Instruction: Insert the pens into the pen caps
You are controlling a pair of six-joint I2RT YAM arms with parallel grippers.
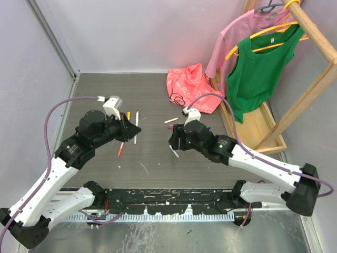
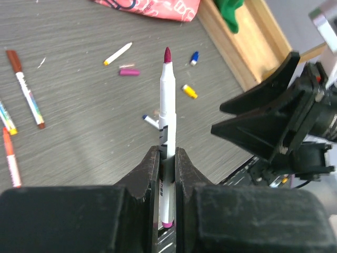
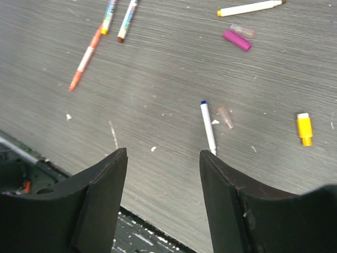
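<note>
In the left wrist view my left gripper is shut on an upright white pen with a dark red tip [image 2: 167,95]. My right gripper is open over the table, nothing between its fingers. Beneath it lie a blue-tipped white pen [image 3: 207,126], a pale pinkish cap [image 3: 225,117], a yellow cap [image 3: 304,126], a magenta cap [image 3: 237,40], a clear piece [image 3: 242,30] and a yellow-ended white pen [image 3: 247,9]. An orange pen [image 3: 84,60] and others lie to the left.
A pink cloth bag [image 1: 192,87] lies at the back. A wooden rack with a tray [image 1: 253,126] and hanging clothes stands at the right. The middle of the grey table [image 1: 100,84] is mostly clear.
</note>
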